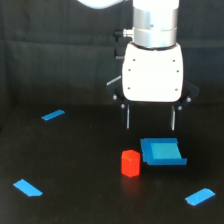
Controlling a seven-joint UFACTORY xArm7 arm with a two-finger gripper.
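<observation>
A red block stands on the black table, just left of a flat blue square tray with a lighter blue inside. Above the tray hangs my gripper, its two thin fingers pointing down and spread wide apart. Between them I see nothing held. The left finger appears above the red block in this view; how high the fingertips are over the table is hard to tell.
Blue strips lie flat at the far left, the near left and the near right. Most of the dark tabletop is bare, and a dark curtain hangs behind.
</observation>
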